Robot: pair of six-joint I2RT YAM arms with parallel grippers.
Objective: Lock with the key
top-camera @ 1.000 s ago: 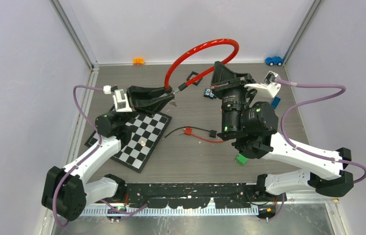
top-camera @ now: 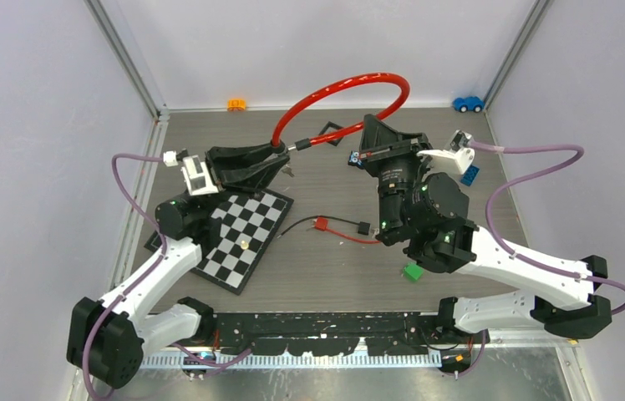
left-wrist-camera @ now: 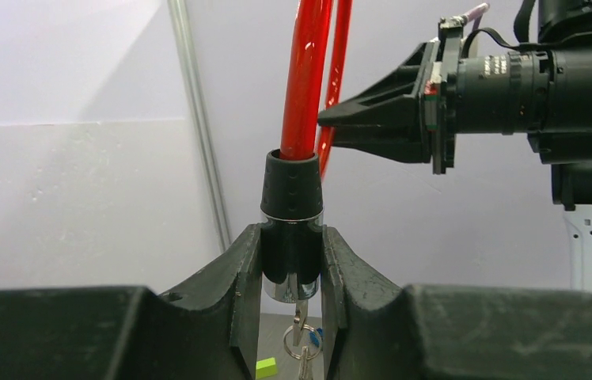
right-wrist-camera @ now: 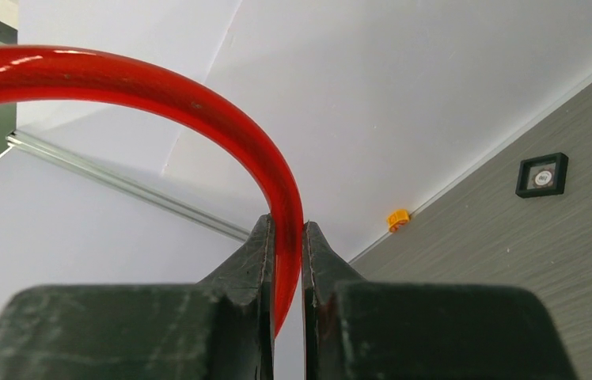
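Note:
In the left wrist view, the black lock head (left-wrist-camera: 291,241) of a red cable lock stands upright, pinched by my left gripper. A small silver key (left-wrist-camera: 300,315) with a ring (left-wrist-camera: 302,342) hangs below it. The red cable (top-camera: 338,83) loops over to my right gripper (top-camera: 368,125). In the right wrist view, the cable passes between the two fingers, close against both; whether they grip it cannot be told. The cable's black-collared end (top-camera: 302,144) points at the lock head, a bit of silver pin showing between; how deep it sits is hidden.
Both arms hold the lock above the table. Beneath lie a checkered board (top-camera: 246,238), a red-and-black lead (top-camera: 342,230), a green block (top-camera: 413,271) and a black frame (right-wrist-camera: 543,175). A blue car (top-camera: 468,104) and an orange toy (top-camera: 236,104) sit at the back.
My left gripper and the lock head have shifted slightly left. The cable's pin end has moved left and now lies nearer the head and flatter. My right gripper has lowered slightly in the top view.

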